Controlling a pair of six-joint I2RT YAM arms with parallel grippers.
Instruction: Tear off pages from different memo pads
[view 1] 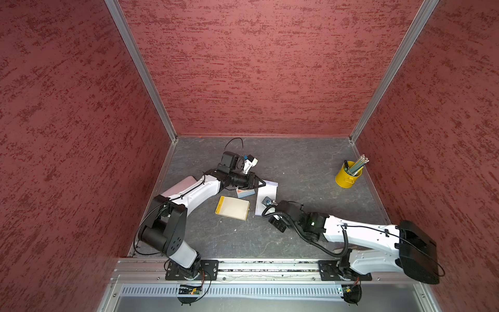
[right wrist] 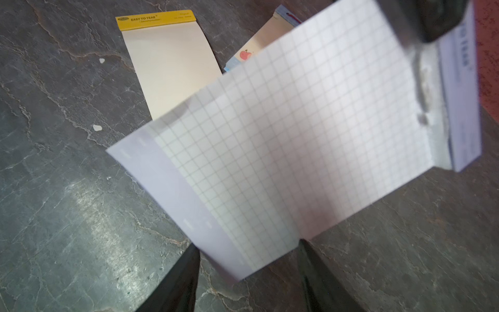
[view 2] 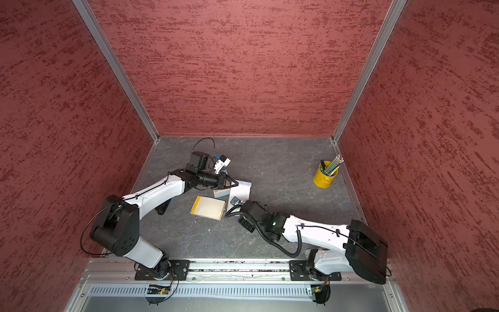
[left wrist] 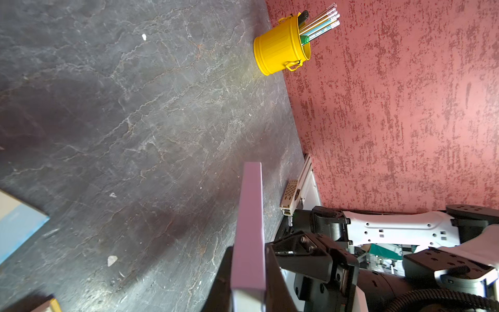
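Note:
My left gripper is shut on the bound top of a lilac-edged grid pad, holding it raised; in the left wrist view the pad shows edge-on as a lilac strip. My right gripper is part open just below the pad's free lower end, its fingertips either side of a corner; I cannot tell whether they touch it. A yellow-topped cream pad and a pad with an apple print and blue edge lie on the table.
A yellow bucket of pens stands at the right by the wall. A pink object lies at the left, partly behind my left arm. The back and centre-right of the dark table are clear.

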